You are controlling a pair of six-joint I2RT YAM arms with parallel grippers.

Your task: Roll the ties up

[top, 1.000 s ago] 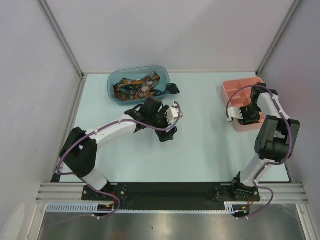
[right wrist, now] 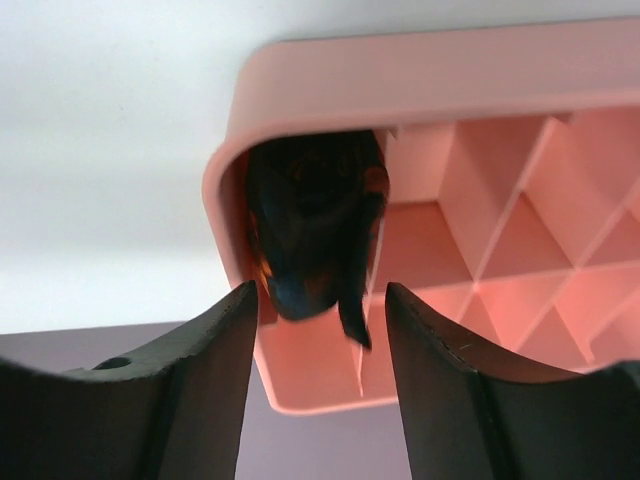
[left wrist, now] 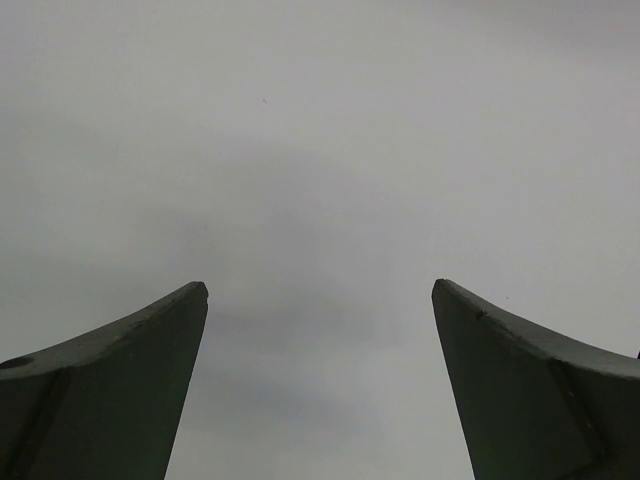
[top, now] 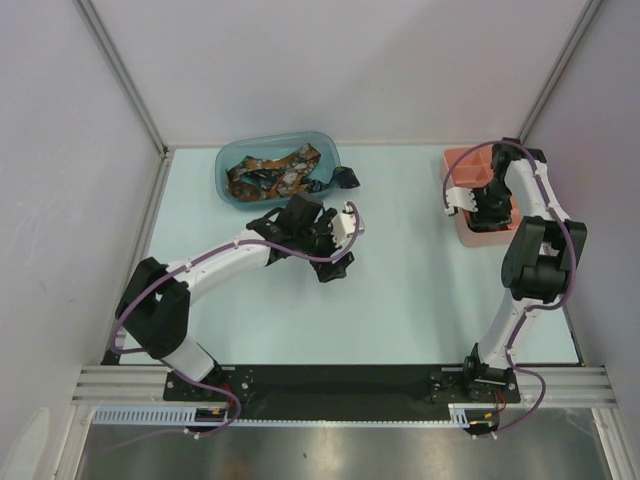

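Note:
A dark tie (right wrist: pixel 310 215) with orange patches lies bunched in the corner compartment of the pink divided box (top: pixel 453 165), one end of it hanging toward my fingers. My right gripper stands open above that compartment, its fingertips apart on either side of the tie. Further ties (top: pixel 275 178), dark with brown pattern, lie loose in the blue oval tray (top: pixel 222 190), a dark end draped over its right rim. Over the white table my left gripper is open, with only bare surface between its fingers.
Empty compartments (right wrist: pixel 425 235) of the pink box adjoin the one with the tie. The middle of the white table (top: pixel 400 270) is clear. The right arm (top: pixel 540 250) covers part of the box in the top view.
The pink box shifted slightly. The left arm stays still.

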